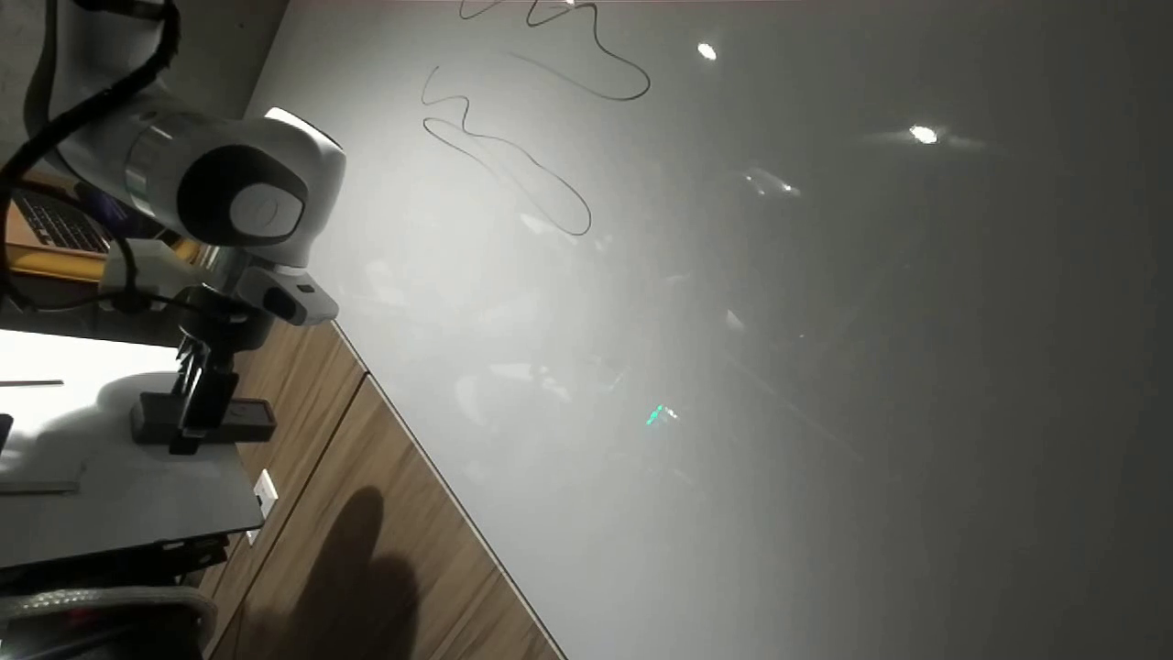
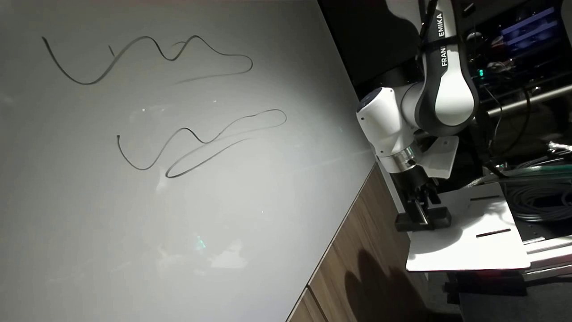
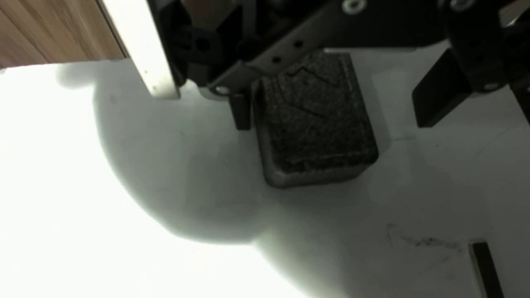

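Note:
A dark, oblong block (image 3: pixel 318 119) resembling a whiteboard eraser lies on the white panel (image 3: pixel 213 164). In the wrist view it sits between the fingers of my open gripper. Its side is close to or touching the left finger (image 3: pixel 242 111); a wide gap separates it from the right finger (image 3: pixel 439 92). From outside, my gripper (image 1: pixel 196 438) points down over the middle of the block (image 1: pixel 251 420). The second exterior view shows the block (image 2: pixel 440 217) near the panel's edge, partly covered by the gripper (image 2: pixel 423 217).
A large whiteboard (image 2: pixel 161 225) with wavy black lines (image 2: pixel 185 129) fills much of both exterior views. Wood panelling (image 1: pixel 352 473) runs beneath it. Dark slots (image 2: pixel 493 233) cut the white panel, and cables (image 2: pixel 541 198) lie beyond it.

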